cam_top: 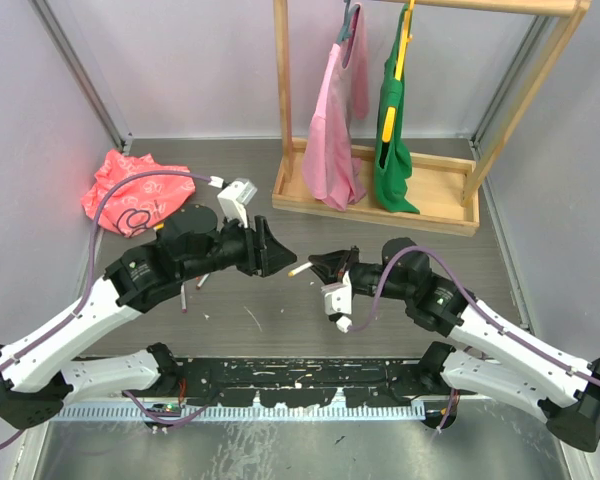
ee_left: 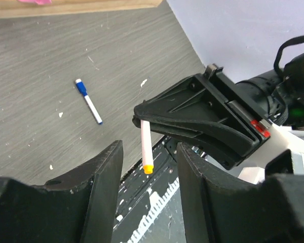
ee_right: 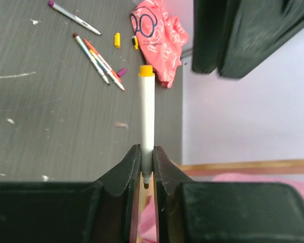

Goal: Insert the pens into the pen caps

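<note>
My right gripper (cam_top: 317,265) is shut on a white pen with a yellow end (ee_right: 147,111), held crosswise toward my left gripper (cam_top: 278,255), which stands open just left of it with nothing between its fingers. In the left wrist view that pen (ee_left: 146,144) appears beyond the open fingertips. A blue-capped marker (ee_left: 89,101) lies on the table. Several pens (ee_right: 97,62), yellow caps (ee_right: 117,40) and a purple cap (ee_right: 121,72) lie on the left part of the table.
A pink bag with scissors (cam_top: 120,185) lies back left. A wooden rack (cam_top: 446,213) with hanging pink and green garments stands at the back. The middle of the grey table is mostly clear.
</note>
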